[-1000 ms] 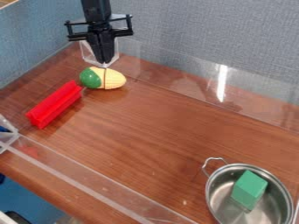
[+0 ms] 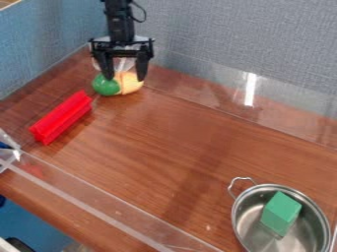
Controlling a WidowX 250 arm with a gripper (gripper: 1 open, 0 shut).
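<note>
My black gripper (image 2: pixel 124 67) is lowered over a toy corn cob (image 2: pixel 129 84) with a green husk end, at the back left of the wooden surface, its open fingers around the corn. A red elongated block (image 2: pixel 61 117) lies in front of it to the left. At the bottom right, a metal pot (image 2: pixel 310 228) with a loop handle holds a green block (image 2: pixel 279 213).
The wooden surface (image 2: pixel 184 148) is clear through the middle. Transparent low walls or strips run along its back and front left edges, with speckled blue and grey walls behind.
My gripper has descended from above onto the corn. The red block, the pot and the green block have not visibly moved.
</note>
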